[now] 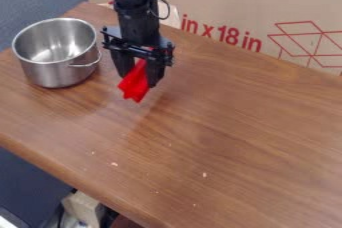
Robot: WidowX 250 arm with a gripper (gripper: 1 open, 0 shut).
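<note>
My black gripper (139,71) hangs in the upper middle-left of the camera view, shut on a red object (135,85) that is held tilted between its fingers, low over the wooden table. A steel pot (54,62) with wire handles stands just to the left of the gripper. The exact shape of the red object is partly hidden by the fingers.
The wooden table (234,152) is bare to the right and in front. A cardboard panel (267,12) with printed markings stands along the back. The table's left edge drops away at the lower left.
</note>
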